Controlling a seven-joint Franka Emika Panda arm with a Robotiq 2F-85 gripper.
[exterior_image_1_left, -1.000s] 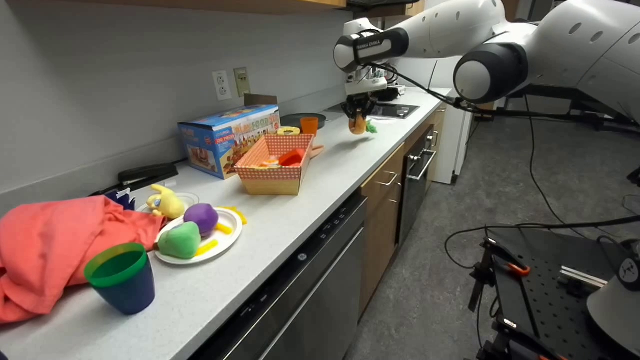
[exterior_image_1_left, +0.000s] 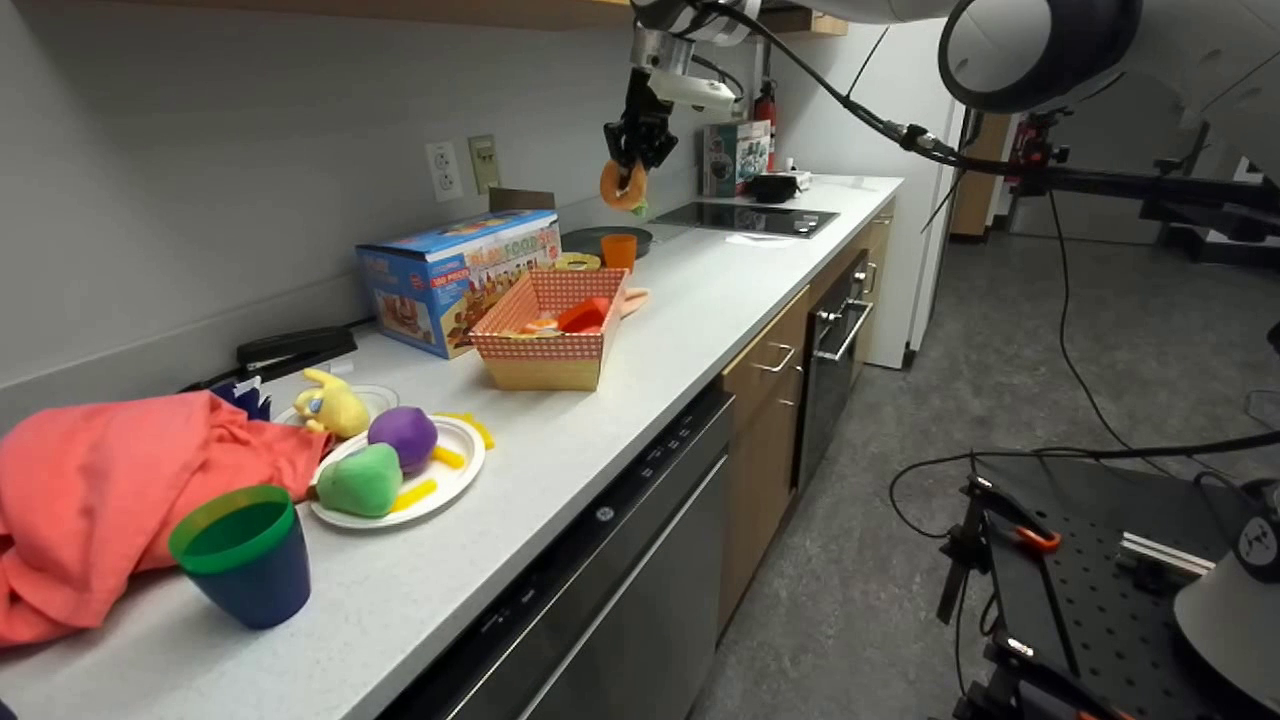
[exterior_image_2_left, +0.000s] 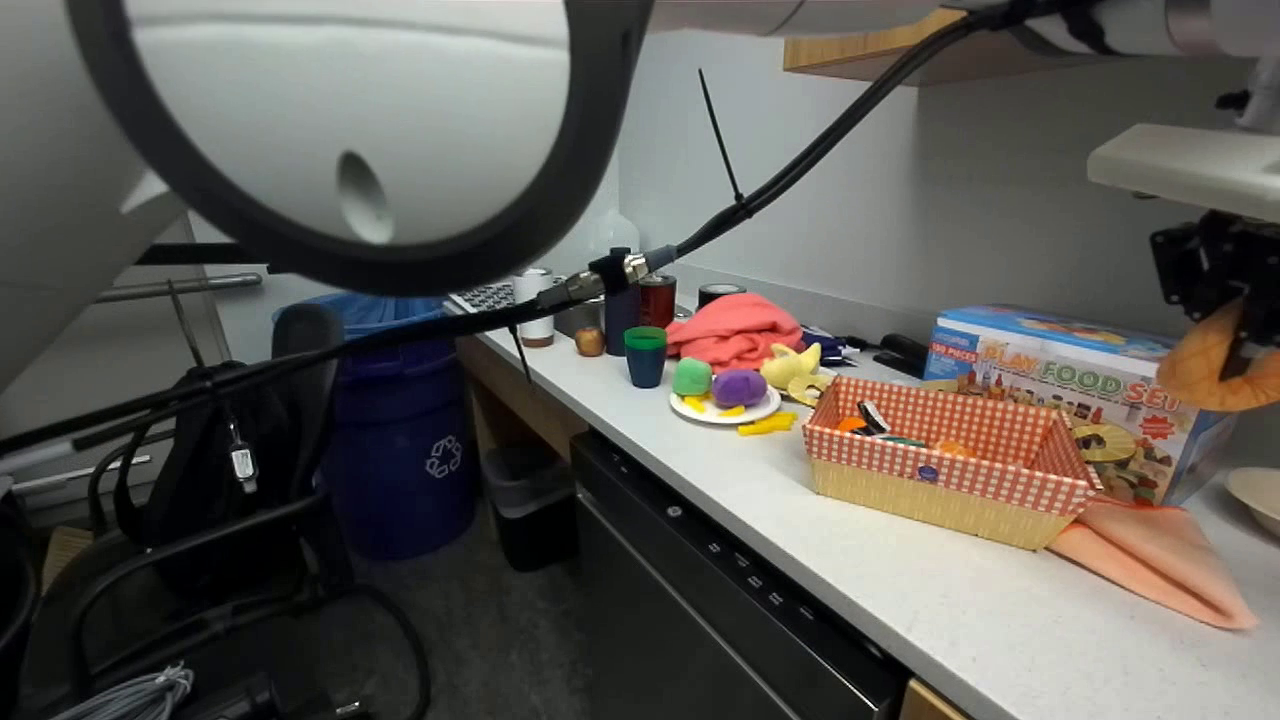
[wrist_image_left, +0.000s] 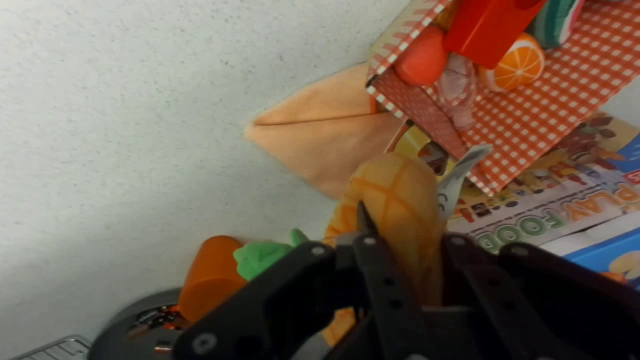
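High over the counter, my gripper (exterior_image_1_left: 636, 162) is shut on a plush orange-tan toy food (exterior_image_1_left: 623, 188) with a criss-cross pattern and green leaves at one end. In the wrist view this toy (wrist_image_left: 393, 207) is pinched between the black fingers, a white tag sticking out and a green leafy part (wrist_image_left: 261, 258) showing on the left. At the right edge of exterior view 2 the toy (exterior_image_2_left: 1200, 360) appears again, partly cut off. Below it, the red-checked basket (exterior_image_1_left: 546, 372) holds several toy foods, among them a red box (exterior_image_1_left: 584, 316).
Behind the basket stands the blue play food box (exterior_image_1_left: 450, 276). An orange cup (exterior_image_1_left: 619, 250) is by a dark pan, and a peach cloth (exterior_image_2_left: 1158, 564) lies beside the basket. A plate (exterior_image_1_left: 462, 474) with toys and a blue-green cup (exterior_image_1_left: 246, 558) occupy the near counter. The counter's front strip is clear.
My gripper has risen from low over the counter and moved left toward the wall, carrying the toy. The basket, box and plate have not moved.
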